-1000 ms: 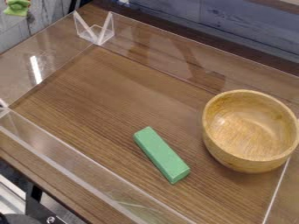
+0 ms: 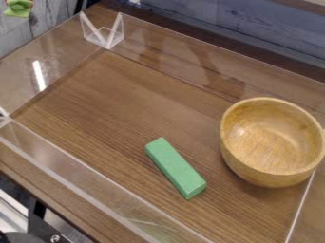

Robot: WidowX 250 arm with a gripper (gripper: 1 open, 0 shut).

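Observation:
A green rectangular block (image 2: 176,168) lies flat on the wooden table at lower centre. A round wooden bowl (image 2: 271,142) stands to its right, apart from it. At the top-left corner a green object (image 2: 15,27) is partly in frame; whether my gripper is there cannot be made out clearly.
The wooden table (image 2: 127,104) is mostly clear in the middle and left. Clear plastic barriers run along its edges, with a clear bracket near the top left. A dark gap with cables shows at the bottom left.
The green object at the top-left corner has not moved. The block and bowl have not moved.

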